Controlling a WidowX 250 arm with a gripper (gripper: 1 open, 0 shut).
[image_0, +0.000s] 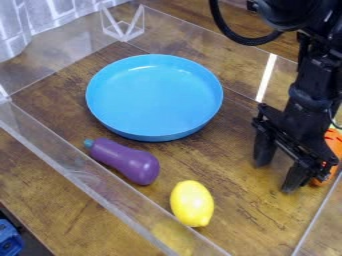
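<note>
My black gripper (281, 155) is low over the wooden surface at the right, its fingers beside an orange object (323, 172) that is largely hidden behind it at the right edge. Whether the fingers hold it or stand open is unclear. A purple eggplant (122, 156) lies at lower left, and a yellow lemon-like object (191, 203) lies at the bottom middle. A blue plate (154, 95) sits at upper left, away from the gripper.
Clear plastic walls (54, 170) border the wooden surface (80, 200) on the left. Bare wood lies between the plate, the eggplant and the gripper.
</note>
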